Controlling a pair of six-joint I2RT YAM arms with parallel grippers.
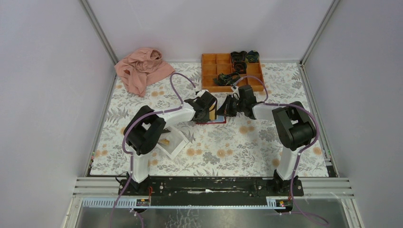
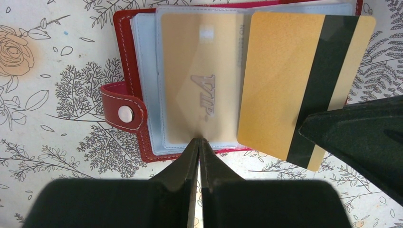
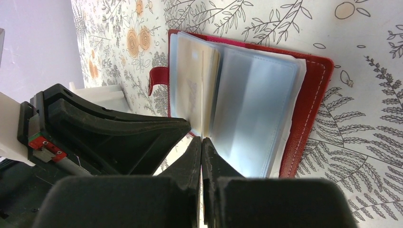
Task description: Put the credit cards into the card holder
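The red card holder [image 2: 130,61] lies spread on the table with clear sleeves. Inside its left sleeve is a gold card [image 2: 190,61] marked VIP. A second gold card with a black stripe is tilted over the holder; in the right wrist view this striped card [image 3: 205,90] shows almost edge-on, my right gripper shut on it. At the near edge of the left sleeve is my left gripper, its fingertips close together; whether they pinch the film cannot be seen. An empty clear sleeve [image 3: 252,104] covers the holder's right half.
A white tray [image 1: 180,149] with a yellowish card [image 1: 164,141] lies under the left arm. Behind the holder stands a wooden organizer [image 1: 209,69] with dark cables. A pink cloth [image 1: 142,71] is bunched at the back left. The front middle of the table is clear.
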